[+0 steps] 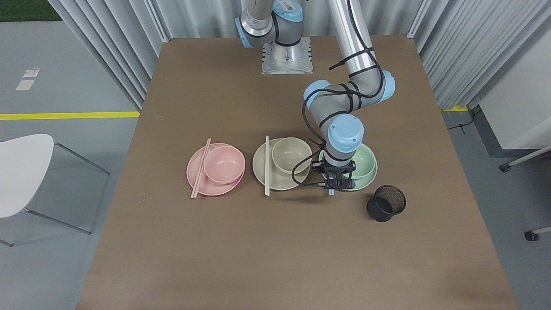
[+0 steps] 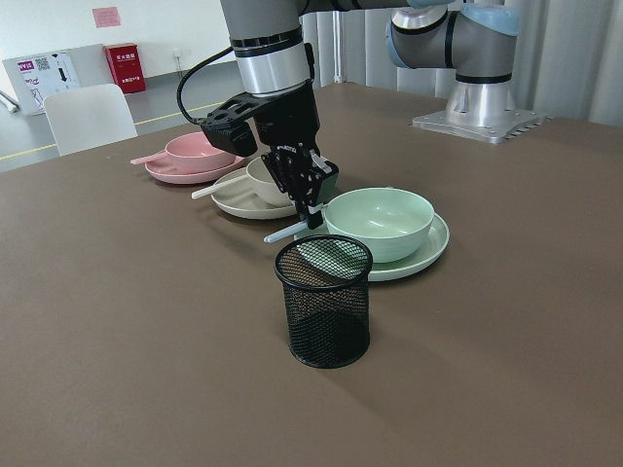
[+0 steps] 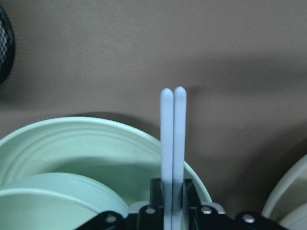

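Observation:
My gripper (image 2: pixel 313 209) is low over the edge of the green plate (image 3: pixel 86 136), beside the green bowl (image 2: pixel 380 219). A pair of pale chopsticks (image 3: pixel 173 143) lies between its fingers, side by side and pointing out past the plate rim; the gripper appears shut on them. In the front view my arm hides most of the green setting. The black mesh cup (image 1: pixel 385 204) stands upright in front of that plate, to the right.
A cream plate with bowl (image 1: pixel 290 155) and chopsticks, and a pink plate with bowl (image 1: pixel 224 164) and chopsticks stand to the left. The front half of the table is clear. My own arm (image 1: pixel 268 26) is at the back.

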